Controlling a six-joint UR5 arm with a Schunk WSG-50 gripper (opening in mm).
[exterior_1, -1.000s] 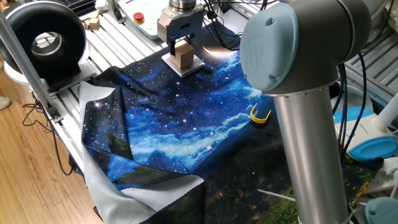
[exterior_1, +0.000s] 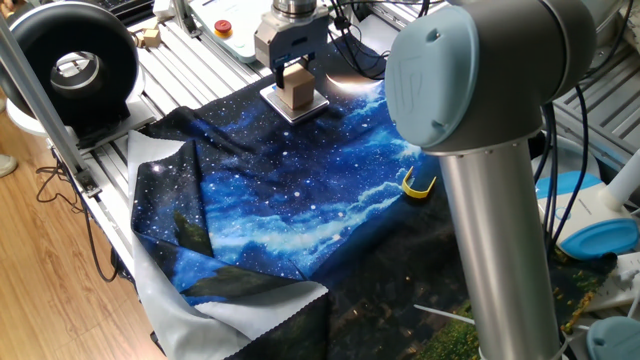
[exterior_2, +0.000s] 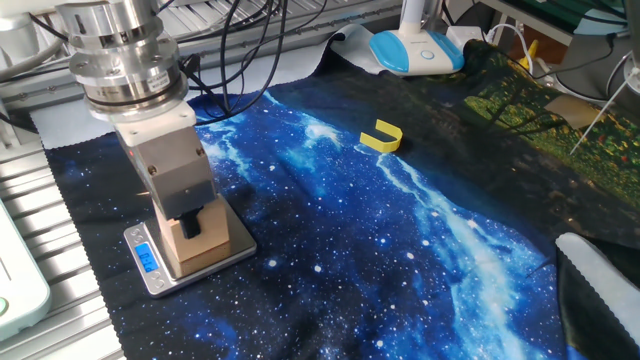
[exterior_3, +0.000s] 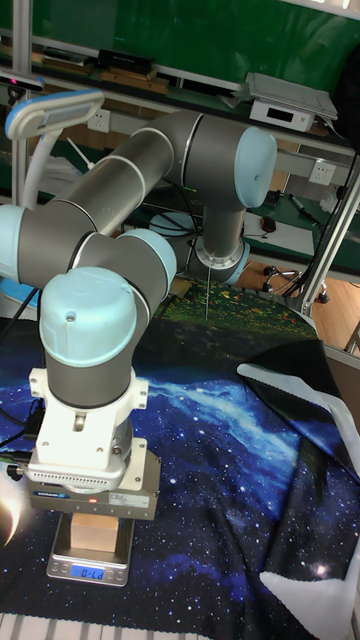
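A plain wooden block (exterior_1: 297, 90) rests upright on a small silver digital scale (exterior_1: 314, 108) near the back of the table. My gripper (exterior_2: 192, 222) points down over the block, its fingers reaching the block's upper part. One dark fingertip (exterior_2: 190, 226) lies across the block's near face in the second exterior view; the opposite finger is mostly hidden. Whether the fingers press on the wood or stand slightly apart from it is not clear. The third exterior view shows the block (exterior_3: 98, 535) under the gripper body, with the scale's lit display (exterior_3: 89, 573) facing the camera.
A starry blue cloth (exterior_1: 290, 190) covers the table, its corner folded over at the front left. On it lies a yellow bracket-shaped piece (exterior_2: 381, 137). A black ring-shaped object (exterior_1: 72, 68) stands at the left, and cables (exterior_2: 240, 60) hang beside the gripper.
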